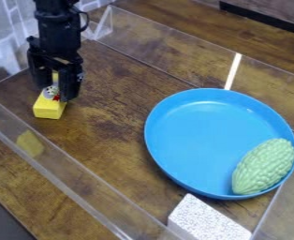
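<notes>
My black gripper (58, 73) hangs at the upper left, open, over and around the top of a small yellow block (49, 106) that has a red and white patch on its upper part. The fingers are dark against the wood, and the fingertips partly cover the block. Whether they touch it I cannot tell.
A large blue plate (192, 138) fills the right of the wooden floor, with a pale green corn-like object (262, 167) on it. Clear walls edge the area. A white speckled block (206, 221) is at the bottom right. The middle floor is clear.
</notes>
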